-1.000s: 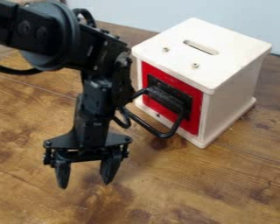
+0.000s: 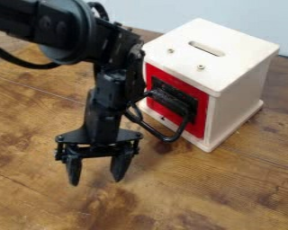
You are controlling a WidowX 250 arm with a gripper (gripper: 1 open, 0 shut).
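Note:
My black gripper (image 2: 97,169) points down over the wooden table at the lower left, its two fingers apart with nothing visible between them. Behind and to the right of it stands a pale wooden box (image 2: 225,94) with a slot and two screws on top. Its front face is red, with a dark panel set in it, partly hidden by my arm and its cable.
The wooden table (image 2: 207,198) is bare in front of and around the gripper. A white wall (image 2: 176,13) runs along the back, behind the box.
The gripper has shifted a little to the right over the last second, its fingers still apart. The box has not moved.

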